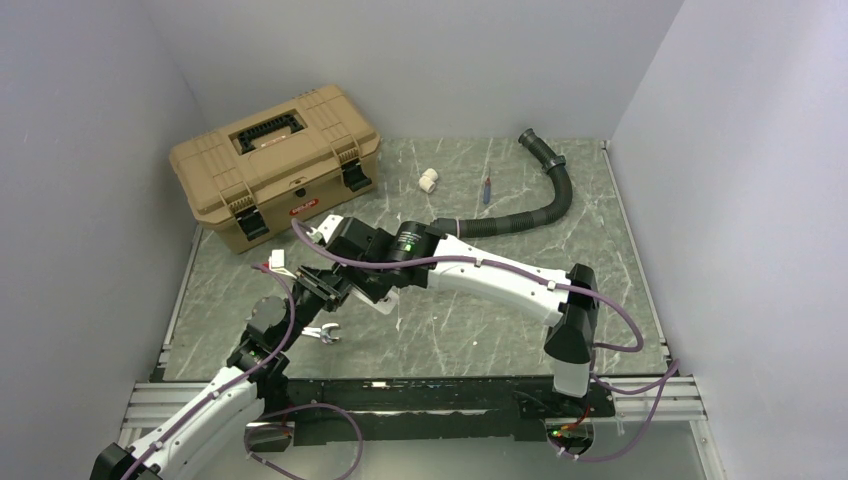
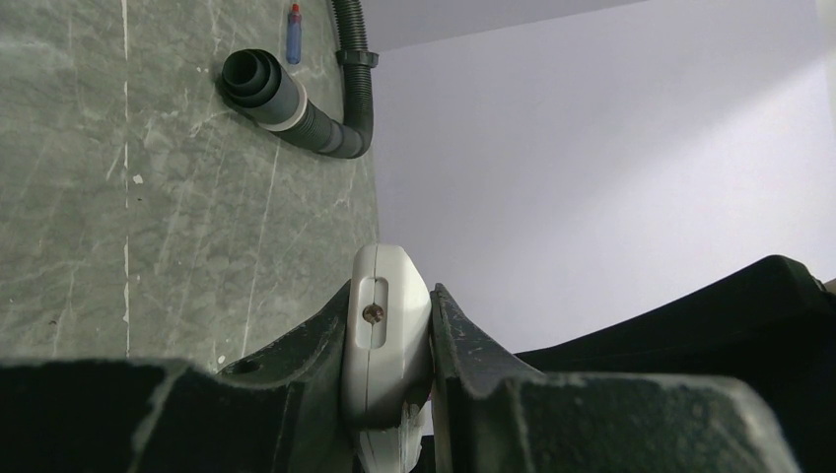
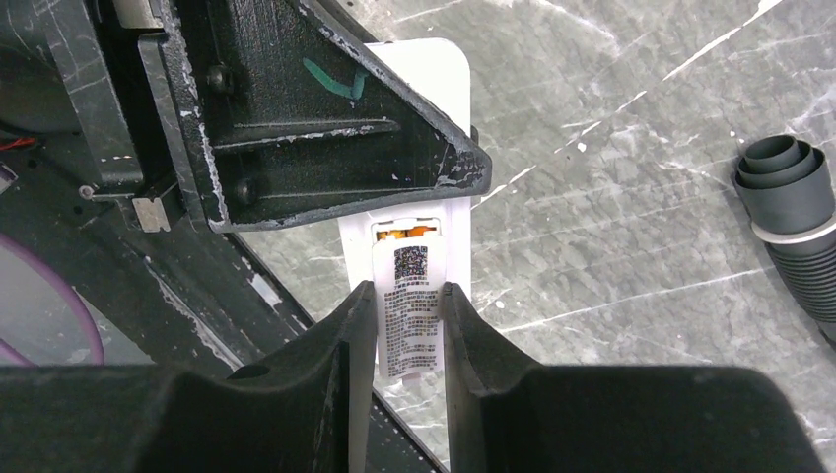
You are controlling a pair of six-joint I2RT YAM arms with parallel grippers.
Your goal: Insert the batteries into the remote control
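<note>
Both grippers meet near the table's middle-left in the top view. My left gripper is shut on the white remote control (image 2: pixel 384 276), held end-on in the left wrist view. In the right wrist view, the remote (image 3: pixel 422 69) lies crosswise under the left gripper's black body. My right gripper is shut on the white battery cover (image 3: pixel 410 317), which bears printed codes and lies along the remote's back. Just above the cover, orange battery ends (image 3: pixel 419 233) show in the compartment's opening; the rest of the compartment is hidden.
A tan toolbox (image 1: pixel 273 160) stands back left. A black hose (image 1: pixel 510 225), a blue-handled tool (image 1: pixel 487 192) and white fittings (image 1: pixel 428 182) lie at the back. A wrench lies below the grippers. The right half's front is clear.
</note>
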